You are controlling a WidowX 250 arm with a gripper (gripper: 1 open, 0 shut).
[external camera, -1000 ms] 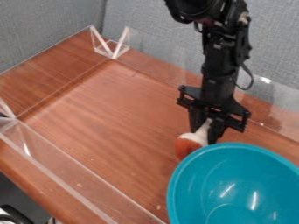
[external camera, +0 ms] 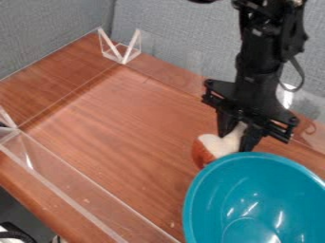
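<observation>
My black gripper hangs at the right of the camera view, shut on a white and orange object held just behind the rim of a large teal bowl. The object's shape is partly hidden by the fingers. The bowl fills the lower right and looks empty inside.
A wooden table has clear room across its left and middle. Clear panels run along its edges, with a white bracket at the back left. Grey padded walls stand behind.
The arm has shifted slightly to the right and toward the camera, with the held object moving along close to the bowl's rim.
</observation>
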